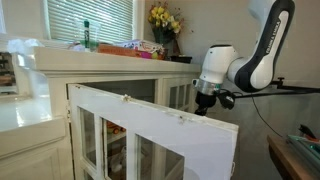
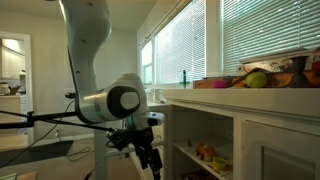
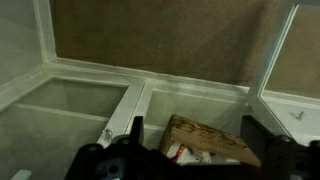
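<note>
My gripper [image 1: 206, 103] hangs beside the far end of a white cabinet, beyond an opened white door [image 1: 172, 128] with glass panes. In the wrist view the gripper's dark fingers [image 3: 130, 148] stand wide apart at the bottom edge, so it is open. A wooden box [image 3: 210, 140] with small items shows in the space between them, farther off. Pale door frames [image 3: 125, 112] cross that view. Seen from exterior view 2, the fingers point down in front of the open cabinet, and nothing shows held.
Inside the cabinet, red and yellow items [image 2: 207, 153] rest on a shelf. The countertop [image 2: 250, 97] carries a box and a yellow ball; a vase of yellow flowers [image 1: 163, 20] stands at its far end. A brown table edge [image 1: 290, 158] is at right.
</note>
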